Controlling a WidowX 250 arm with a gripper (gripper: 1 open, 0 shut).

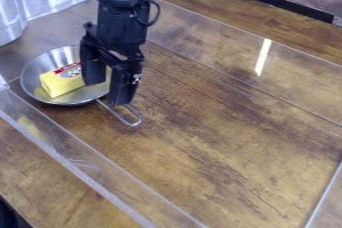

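Observation:
A yellow block [59, 82] with a red-and-white label lies in a round metal pan [40, 67] at the left, whose wire handle sticks out toward the lower right. My black gripper [107, 72] hangs over the right side of the pan, beside the block, with its fingers open and pointing down; it partly hides the block and pan. Whether it touches the block cannot be seen.
A clear plastic edge [80, 171] runs along the front left. A pale curtain hangs at the top left. The wooden table [227, 142] is bare to the right.

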